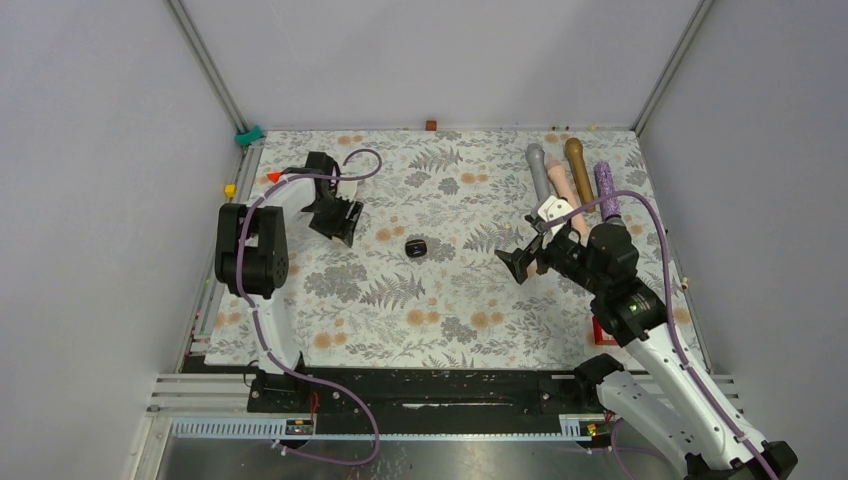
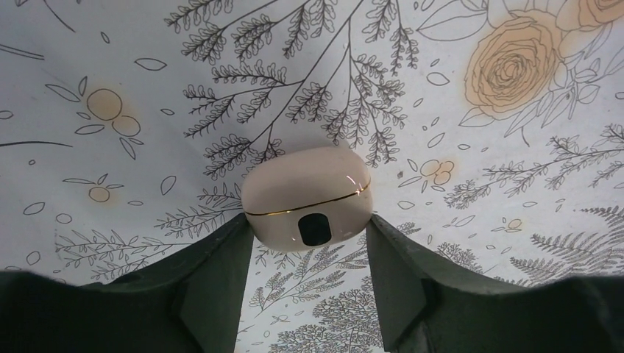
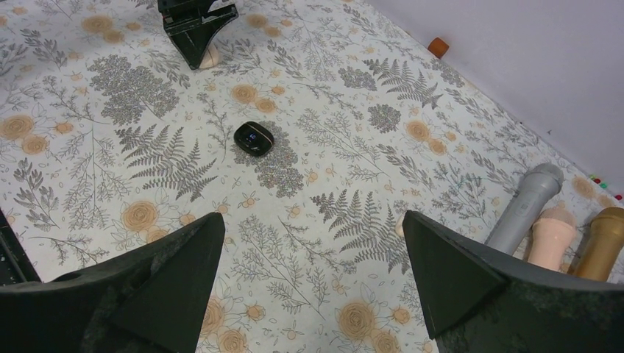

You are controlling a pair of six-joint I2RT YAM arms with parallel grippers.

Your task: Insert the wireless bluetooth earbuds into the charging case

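A glossy beige case [image 2: 307, 179] with a gold seam and dark window lies between the fingertips of my left gripper, which touch its two sides. In the top view that gripper [image 1: 340, 222] is at the table's left, largely covering the case. A black case [image 1: 416, 248] lies alone near the middle, also in the right wrist view [image 3: 252, 137]. My right gripper [image 1: 516, 262] stands open at the right, nothing between its fingers.
Grey [image 1: 536, 170], pink [image 1: 560, 180], tan [image 1: 580, 170] and purple [image 1: 605, 182] cylinders lie at the right, near a red object [image 1: 602, 334]. A brown block [image 1: 431, 125] sits at the back edge. The middle is mostly clear.
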